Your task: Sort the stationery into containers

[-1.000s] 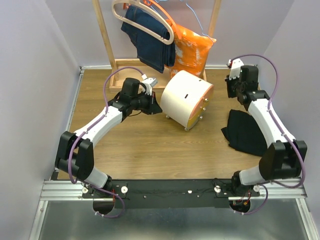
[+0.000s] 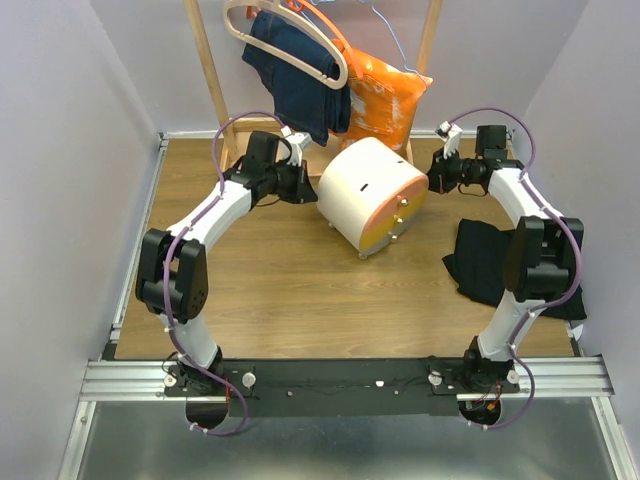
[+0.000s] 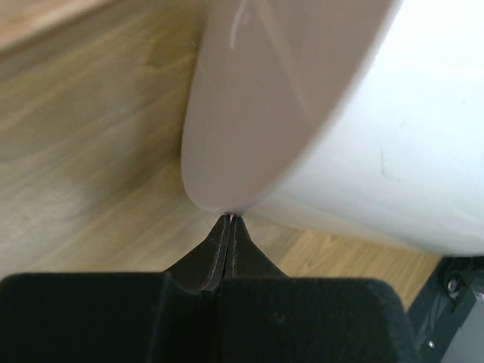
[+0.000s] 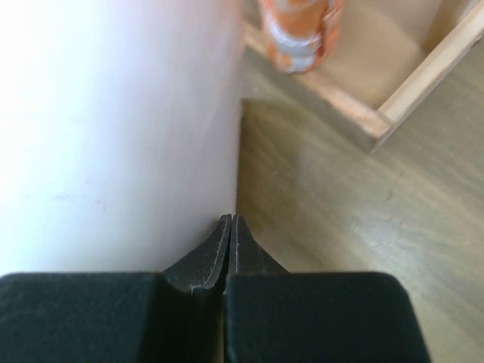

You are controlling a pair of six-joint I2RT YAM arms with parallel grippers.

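A white and yellow rounded box (image 2: pixel 360 195) with small knobs lies tilted in the middle of the wooden floor. My left gripper (image 2: pixel 308 197) is shut at its left end, nothing visible between the fingertips; in the left wrist view the box's pale surface (image 3: pixel 348 151) is right at the tips. My right gripper (image 2: pixel 432 180) is shut at the box's right end; in the right wrist view the white surface (image 4: pixel 113 136) fills the left, beside the empty fingertips. I see no stationery clearly.
Behind stands a wooden rack (image 2: pixel 210 70) with dark jeans (image 2: pixel 290 80), hangers and an orange bag (image 2: pixel 385 100) above a tray base. A black cloth (image 2: pixel 485 270) lies at the right. The front and left floor are clear.
My right gripper has moved left and down to the box's side. My left gripper has moved slightly up the frame, and the box has shifted slightly leftward.
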